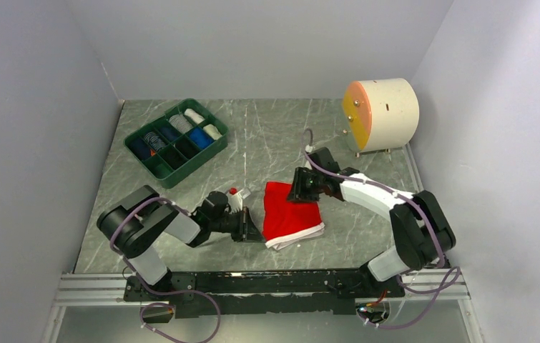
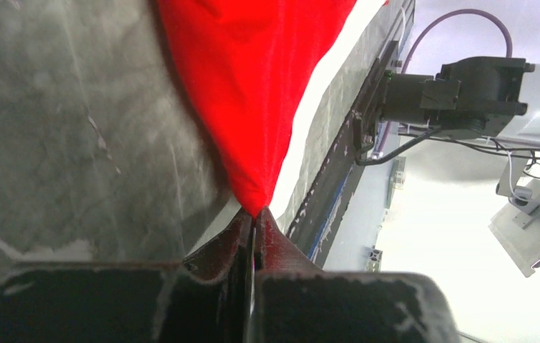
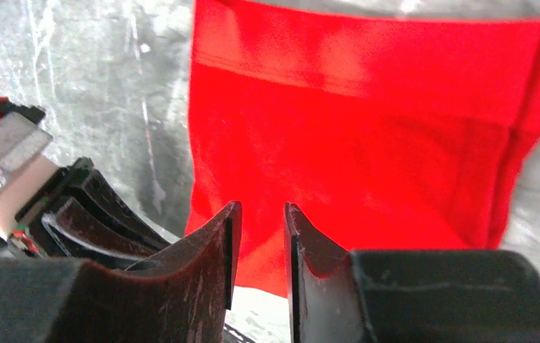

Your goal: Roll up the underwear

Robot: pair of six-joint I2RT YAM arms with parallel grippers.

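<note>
Red underwear with a white waistband (image 1: 288, 218) lies folded flat on the grey table, the band toward the front. My left gripper is shut on its front-left corner, where red cloth and white band meet, as the left wrist view shows. My right gripper hangs open over the red cloth (image 3: 345, 143), toward its back right in the top view, with nothing held between its fingers.
A green divided box (image 1: 219, 143) with rolled garments stands at the back left. A cream drum-shaped cabinet (image 1: 392, 114) stands at the back right. The middle back of the table is clear.
</note>
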